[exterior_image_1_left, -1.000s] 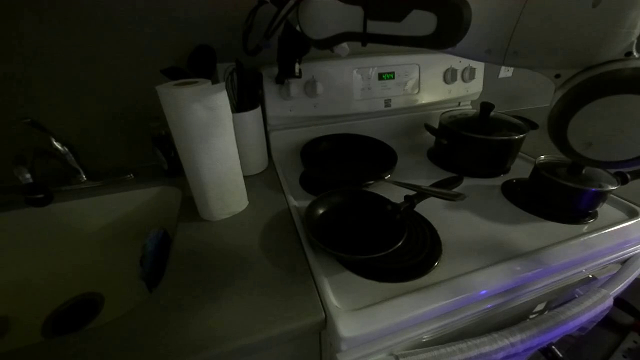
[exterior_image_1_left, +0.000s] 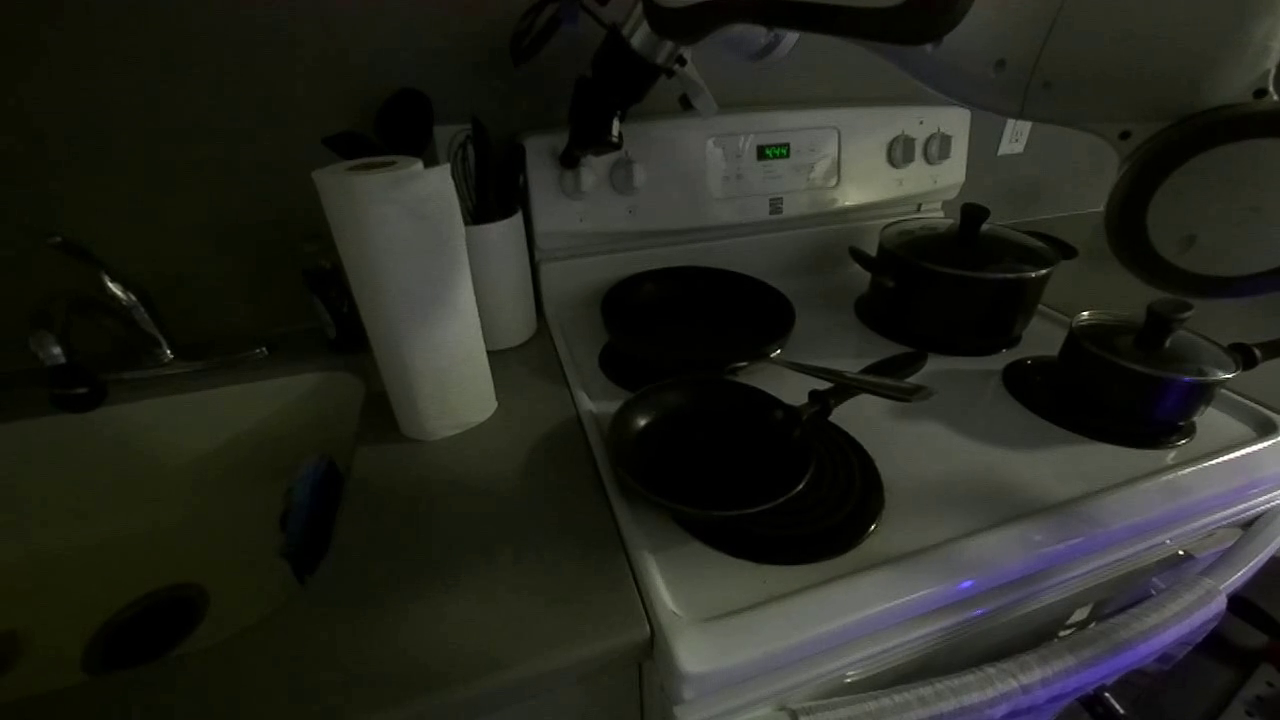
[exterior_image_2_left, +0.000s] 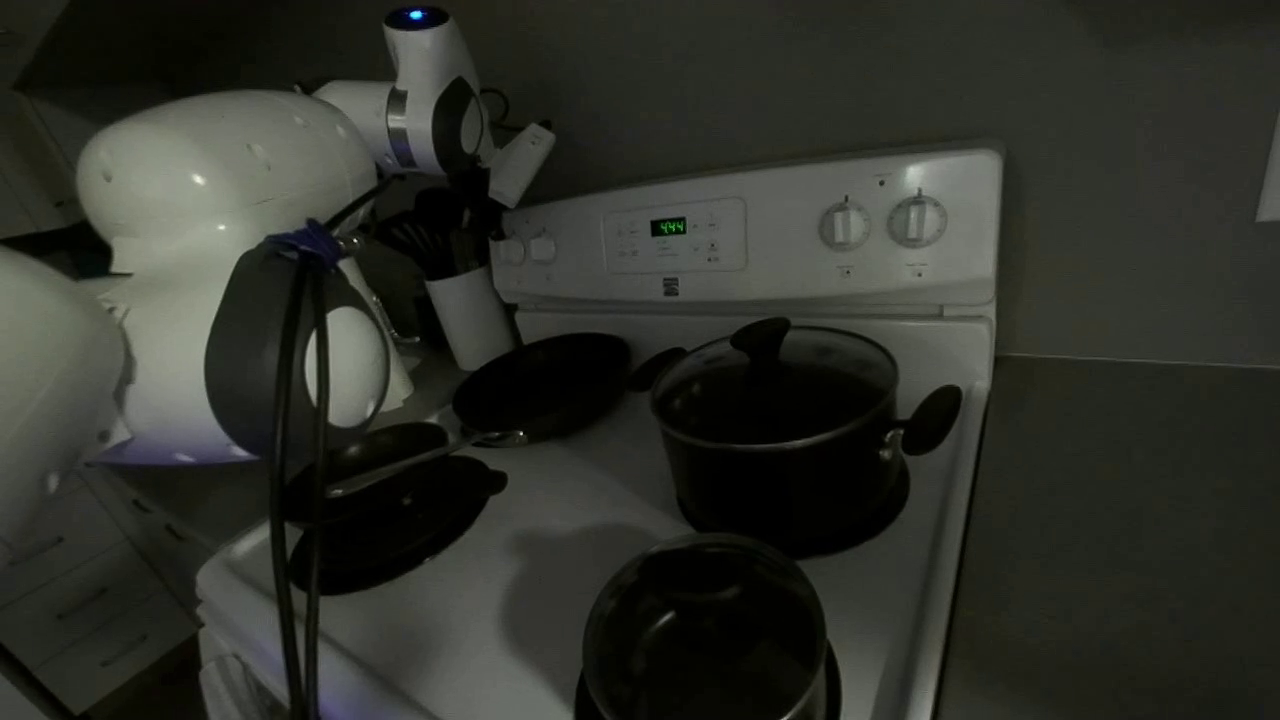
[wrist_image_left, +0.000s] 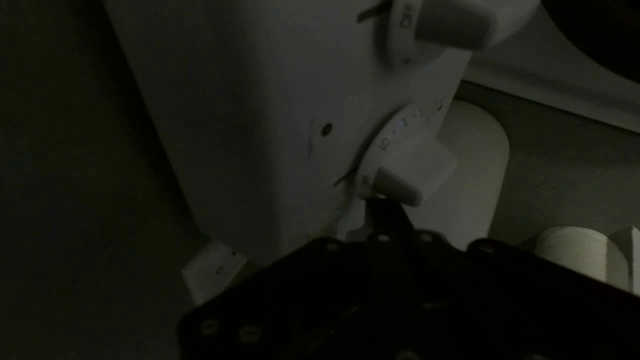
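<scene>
In the wrist view the leftmost stove knob (wrist_image_left: 420, 165) sits on the pale control panel (wrist_image_left: 288, 108), its grip tilted toward my fingers. My gripper is shut, and its dark fingertips reach the lower end of that knob; whether they touch it I cannot tell. Nothing shows between the fingers. Above it in that view, a second knob (wrist_image_left: 462, 24) has its OFF mark near the pointer line. From the first exterior view, the gripper (exterior_image_1_left: 573, 156) hangs at the panel's left end, partly covering the leftmost knob (exterior_image_1_left: 579, 180).
Close to the panel's left end stand a white utensil holder (exterior_image_1_left: 498, 282) and a paper towel roll (exterior_image_1_left: 408, 300). Two pans (exterior_image_1_left: 714, 444) occupy the left burners. A large lidded pot (exterior_image_1_left: 960, 282) and a smaller pot (exterior_image_1_left: 1140, 366) are on the right.
The wrist and forearm have tilted and shifted, showing more of the hand. The gripper's tip has moved slightly right and stays by the leftmost knob. Pots and pans have not moved.
</scene>
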